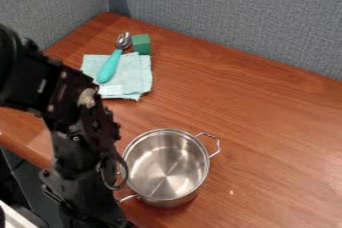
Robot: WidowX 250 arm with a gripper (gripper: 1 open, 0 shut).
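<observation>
A steel pot (pixel 171 164) with two side handles sits on the wooden table, lower middle. My black gripper (pixel 94 197) hangs low at the left, beside and partly in front of the pot's left side; I cannot tell whether it is open or shut. Toward the back left, a folded pale cloth (pixel 134 80) lies with a turquoise-handled spoon (pixel 110 67) on it, and a green block (pixel 140 44) stands just behind.
Grey padded walls (pixel 227 17) bound the back and left of the table. The right and middle of the table are otherwise clear. The table's front-left edge drops off beside my arm.
</observation>
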